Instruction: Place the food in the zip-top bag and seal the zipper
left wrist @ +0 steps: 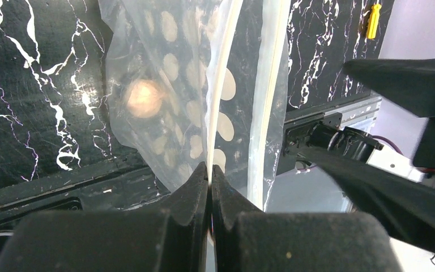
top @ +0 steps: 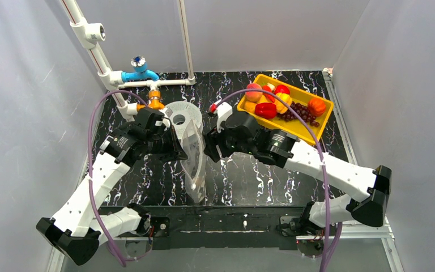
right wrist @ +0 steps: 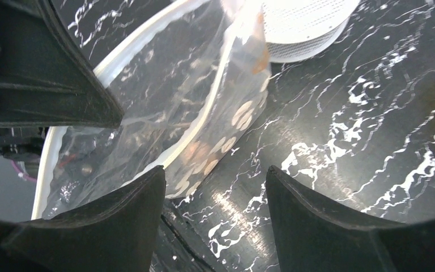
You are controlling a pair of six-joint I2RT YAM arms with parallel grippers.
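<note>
The clear zip top bag [top: 193,167] hangs upright, its mouth gaping, with one pale zipper strip [left wrist: 218,73] running between the fingers of my left gripper, which is shut on that edge. The other strip [left wrist: 266,85] stands apart, unheld. Low in the bag a round pinkish-orange food item [left wrist: 145,98] shows through the plastic. To the right of the bag, my right gripper is open, with the dark tabletop and part of the bag's lower edge seen between its fingertips. In the top view it sits close across from my left gripper [top: 183,157].
At the back right, a yellow tray [top: 311,136] holds several pieces of toy food. A white perforated round stand [top: 190,107] is behind the bag, near white pipes [top: 99,59] with a blue tap. A yellow-handled tool lies at the table's front right.
</note>
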